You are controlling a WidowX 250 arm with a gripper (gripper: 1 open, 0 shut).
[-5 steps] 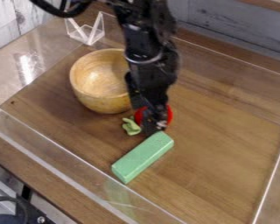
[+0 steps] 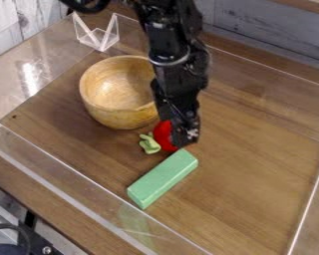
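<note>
My gripper (image 2: 173, 125) is lowered at the centre, its black fingers open around a red object (image 2: 165, 140) with a green top, partly hidden behind them. Just below lies a pale green rectangular block (image 2: 161, 179). A tan bowl (image 2: 112, 88) stands to the left of the gripper.
The wooden tray floor (image 2: 249, 189) is clear on the right and at the lower left. A clear plastic rack (image 2: 97, 32) stands at the back left. The tray's walls border the area.
The gripper has shifted slightly and now sits over the red object, a little above the green block. The objects lie about where they were.
</note>
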